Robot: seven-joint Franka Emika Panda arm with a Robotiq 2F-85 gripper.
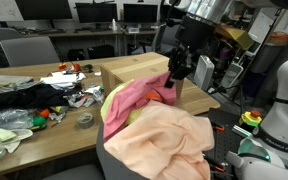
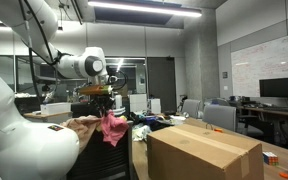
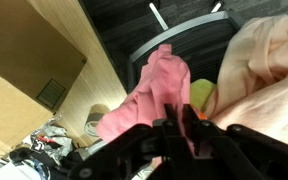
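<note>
A pink cloth (image 1: 136, 100) is draped over the rim of a dark bin-like holder, its upper corner rising to my gripper (image 1: 180, 78). The fingers look part open in exterior view 1, with the cloth's corner between them. In the wrist view the pink cloth (image 3: 156, 90) spreads below the gripper, hiding part of the gap. A peach cloth (image 1: 162, 142) hangs over the near side of the holder. Something yellow-green (image 3: 201, 93) peeks out between the two cloths.
A cardboard box (image 2: 204, 152) stands beside the holder. On the wooden table (image 1: 44, 147) lie dark clothes (image 1: 24, 98), a roll of tape (image 1: 85, 120) and several small items. The table's near part is mostly bare.
</note>
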